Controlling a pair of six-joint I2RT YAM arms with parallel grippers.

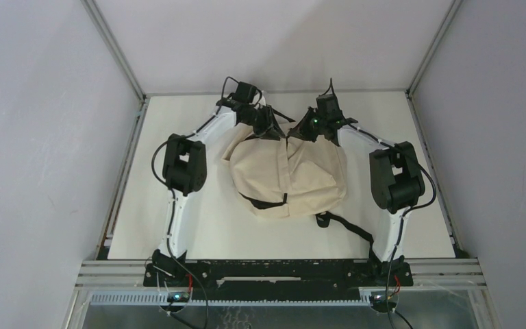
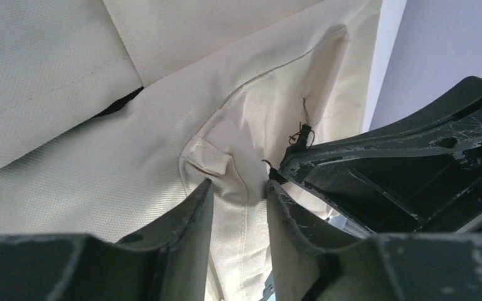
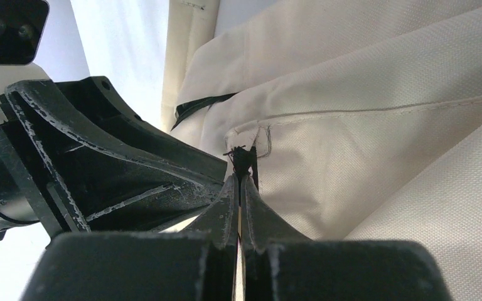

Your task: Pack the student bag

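The cream cloth student bag [image 1: 260,168] lies flat in the middle of the table, its upper edge under both grippers. My right gripper is shut on a small black tab [image 3: 243,160] with frayed threads, at the end of the bag's seam. In the left wrist view that tab [image 2: 301,135] shows at the right gripper's tip. My left gripper stands part open close beside it, over a folded cloth corner [image 2: 207,157]. Cloth shows between its fingers; whether they touch it I cannot tell. What the bag contains is hidden.
A black strap [image 1: 349,225] with a buckle [image 1: 322,220] trails from the bag toward the right arm's base. Bare white table [image 1: 157,226] lies to the left and right of the bag. The two grippers sit very close together.
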